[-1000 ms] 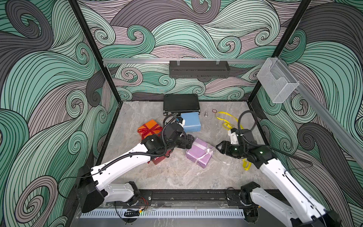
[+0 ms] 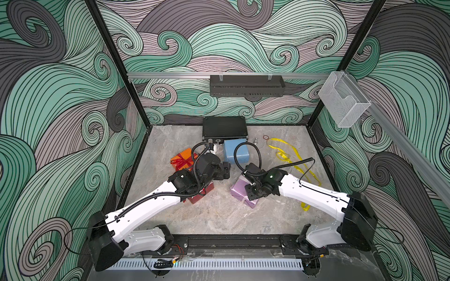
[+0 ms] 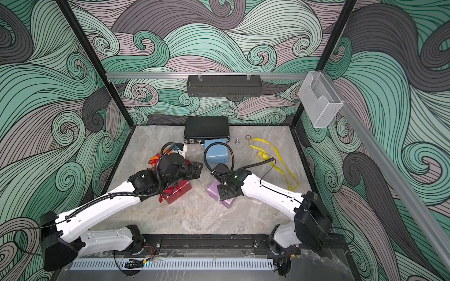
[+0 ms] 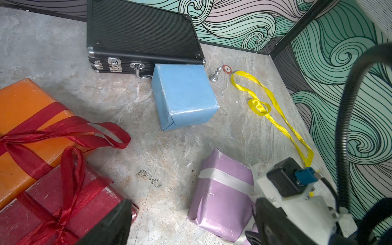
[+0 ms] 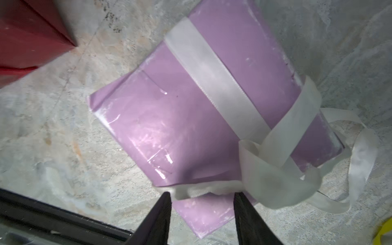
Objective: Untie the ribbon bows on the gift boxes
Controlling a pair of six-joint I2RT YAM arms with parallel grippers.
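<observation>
A purple box (image 5: 183, 118) lies in the middle of the table with a white ribbon (image 5: 220, 87) across it. A loose white loop (image 5: 281, 179) and a trailing end sit at its right side in the right wrist view. Over the box is my right gripper, its fingers apart, with a strand of ribbon showing at the gap between the tips; no grip on it is visible. My left gripper is wide open and empty, left of the purple box. Red ribbons (image 4: 61, 218) are tied in bows on a dark red box (image 4: 96, 200) and an orange box (image 4: 24, 102).
A blue box (image 4: 185, 96) without ribbon stands before a black case (image 4: 143, 34). Loose yellow ribbon (image 4: 261, 104) lies on the right, near a small metal piece (image 4: 215, 75). Bare tabletop shows in front of the purple box.
My right arm has swung left from beside the purple box to above it, covering the ribbon there. The left arm has drawn back slightly to the left, away from the box.
</observation>
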